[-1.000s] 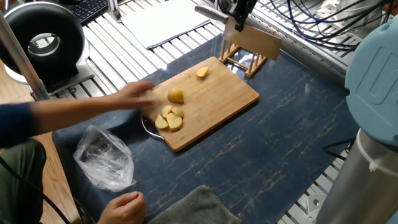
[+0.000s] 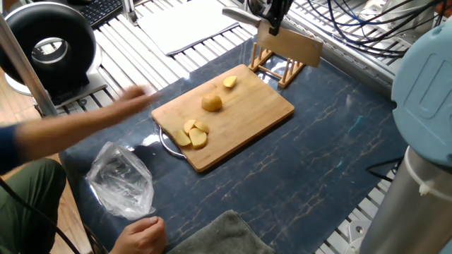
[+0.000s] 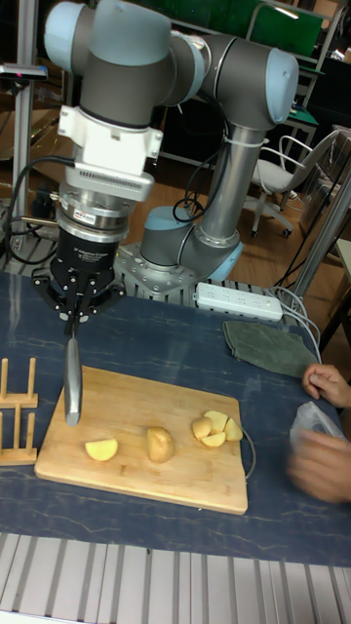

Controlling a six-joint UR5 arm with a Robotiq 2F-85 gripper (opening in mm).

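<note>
My gripper [image 3: 73, 315] is shut on a cleaver [image 2: 289, 46], held in the air over the edge of the wooden cutting board [image 3: 187, 487] near the rack. In exterior view 3 the cleaver shows almost edge-on, its handle pointing toward that camera. On the board lies a larger potato piece [image 2: 212, 103] near the middle. A single cut piece [image 2: 229, 82] lies apart from it, closer to the rack. Several potato pieces [image 2: 198, 137] sit clustered near the board's handle end. The blade touches none of the potato.
A wooden rack [image 2: 286, 71] stands beside the board under the cleaver. A person's blurred hand [image 2: 133, 101] hovers by the board's edge; another hand [image 2: 143, 235] rests near a clear plastic bag [image 2: 121, 182]. A grey-green cloth [image 2: 222, 236] lies on the dark mat.
The larger potato piece has shifted toward the board's middle, and the person's hand has drawn back. The cleaver has moved slightly.
</note>
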